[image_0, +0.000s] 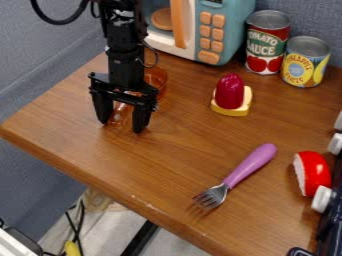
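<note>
My black gripper (123, 108) hangs over the left part of the wooden table (160, 190), low over a translucent orange-brown object (155, 80) that is largely hidden behind it. Its two fingers stand apart, pointing down, with part of that object visible around and between them. I cannot tell whether they touch it.
Behind are a toy microwave (214, 40), a tomato can (266, 45) and a yellow can (306, 63). A red piece on a yellow base (230, 95) stands centre-right. A purple fork (247, 168), a red-white toy (311, 172) and dark items line the right. The front-left is clear.
</note>
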